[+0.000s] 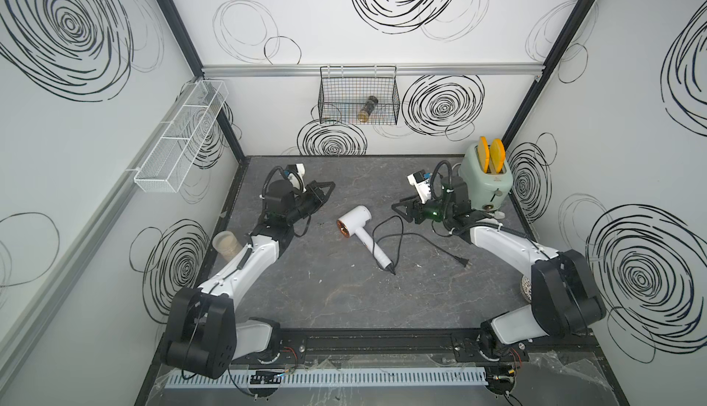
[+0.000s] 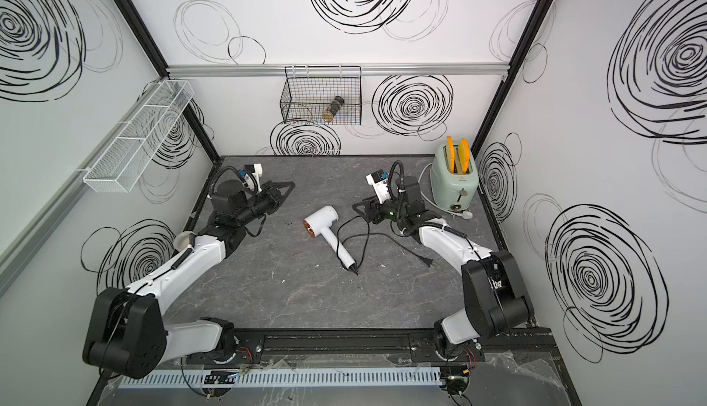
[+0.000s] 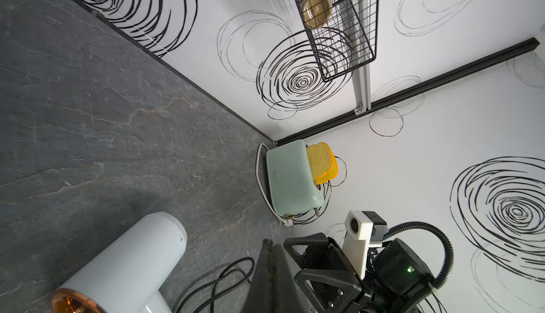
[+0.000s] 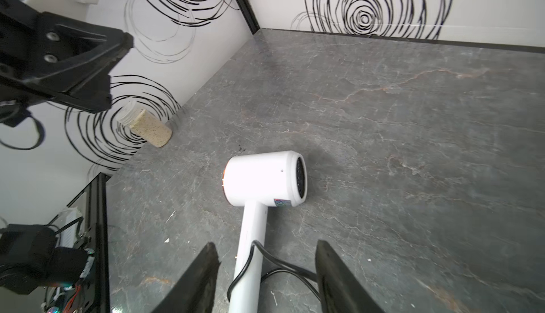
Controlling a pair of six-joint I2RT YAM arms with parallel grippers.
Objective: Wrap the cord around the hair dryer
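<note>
The white hair dryer (image 1: 358,218) lies on the table between the two arms, its copper-rimmed end toward the left arm. Its handle (image 4: 250,239) points to the near right in the top views. The black cord (image 1: 414,234) leaves the handle's end, loops beside it and trails right to a plug (image 1: 462,261); one strand crosses over the handle. Behind and left of the dryer, my left gripper is shut, its fingertips together with nothing between. My right gripper stands open right of the dryer; the cord runs past one of its fingers (image 4: 332,281).
A green toaster (image 1: 487,181) with yellow slices stands behind the right arm. A jar (image 4: 144,124) sits at the left edge. A black wire basket (image 1: 358,96) hangs at the back, a white one (image 1: 180,137) on the left wall. The table's front is clear.
</note>
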